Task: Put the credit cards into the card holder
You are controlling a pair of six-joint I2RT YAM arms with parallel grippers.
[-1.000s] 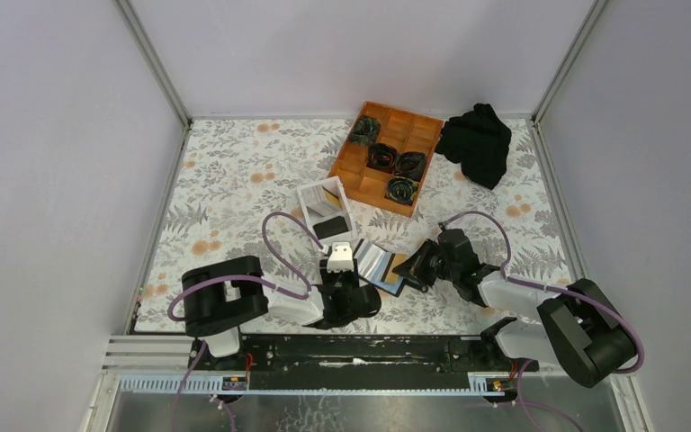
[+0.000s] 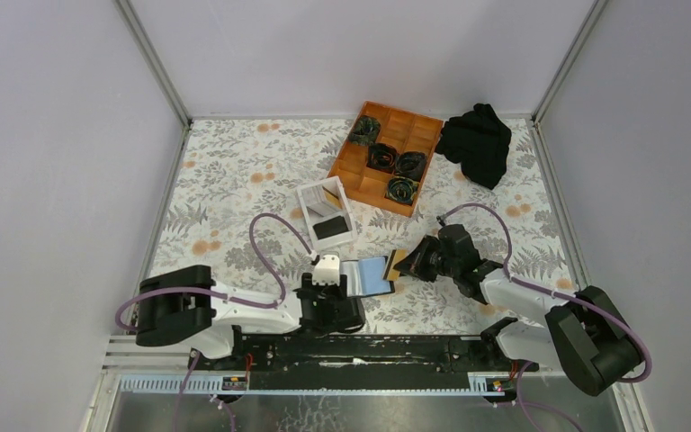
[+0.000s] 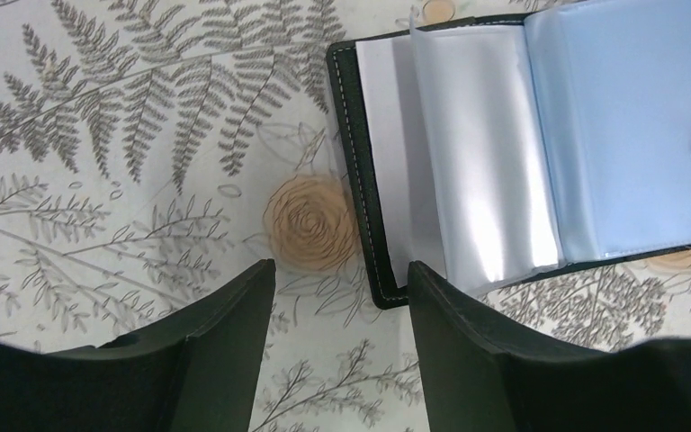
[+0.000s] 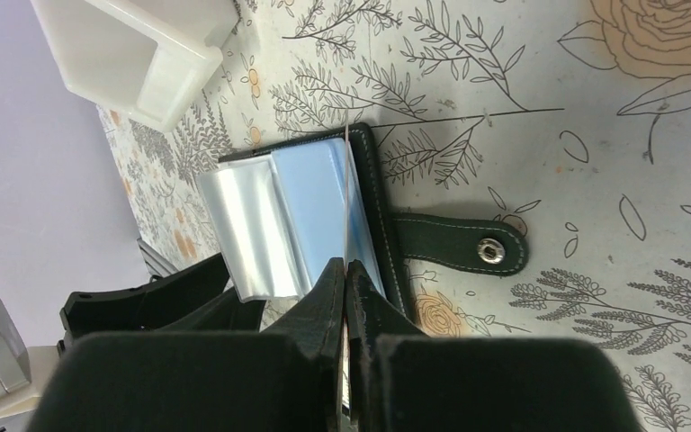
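The dark-edged card holder (image 3: pixel 364 171) lies open on the table, with clear and blue sleeves (image 2: pixel 372 275). My right gripper (image 2: pixel 405 263) is shut on a thin tan card (image 2: pixel 394 263) over the holder's right side; in the right wrist view the card (image 4: pixel 346 198) shows edge-on above the blue sleeve (image 4: pixel 309 197). My left gripper is part open at the holder's left edge, with nothing clearly held between its fingertips. A white container (image 2: pixel 325 211) with cards inside stands behind the holder.
An orange divided tray (image 2: pixel 355 171) with dark coiled items stands at the back, beside a black cloth (image 2: pixel 475 144). The table's left area is clear.
My left gripper has moved left. The card holder has straightened from its tilted lie. The right gripper with the card has barely shifted.
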